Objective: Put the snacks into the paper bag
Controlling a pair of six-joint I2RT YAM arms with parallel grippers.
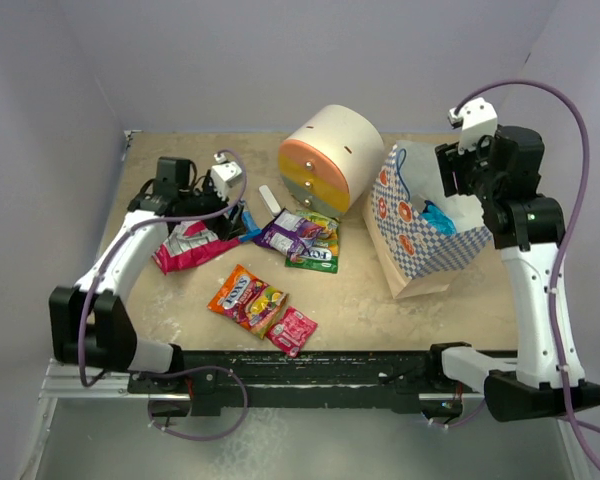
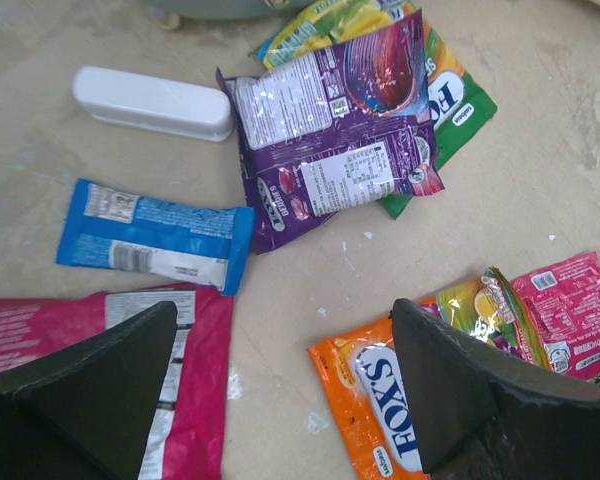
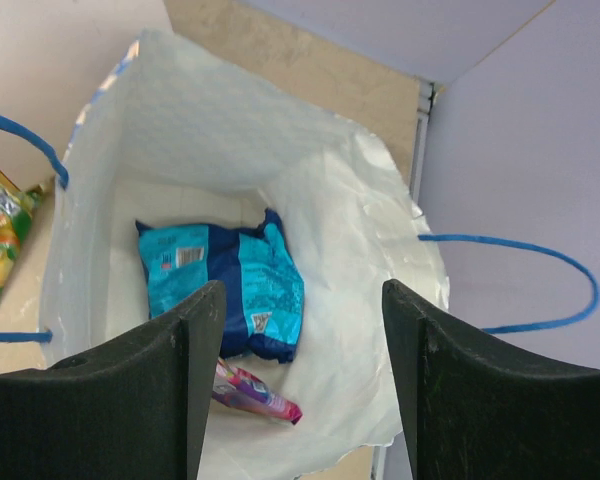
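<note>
The paper bag [image 1: 420,230], checked blue and white, stands upright at the right with its top wide. Inside it lie a blue snack pack [image 3: 245,275] and a purple one [image 3: 255,392]. Over the bag's mouth, my right gripper [image 1: 455,170] is open and empty. My left gripper [image 1: 235,215] hangs open above the loose snacks, nothing between its fingers. Below it are a pink-red bag [image 1: 192,248] and a small blue packet [image 2: 155,235]. A purple pack [image 2: 330,125] overlaps a green-yellow one [image 2: 465,105]. Nearer the front lie an orange Fox's pack [image 1: 246,298] and a small pink packet [image 1: 292,330].
A rounded cabinet [image 1: 330,155] with coloured drawers stands at the back, between the snacks and the bag. A white oblong object [image 2: 152,100] lies before it. Blue handles [image 3: 525,245] loop beside the bag's mouth. Bare table [image 1: 350,315] spreads in front of the bag.
</note>
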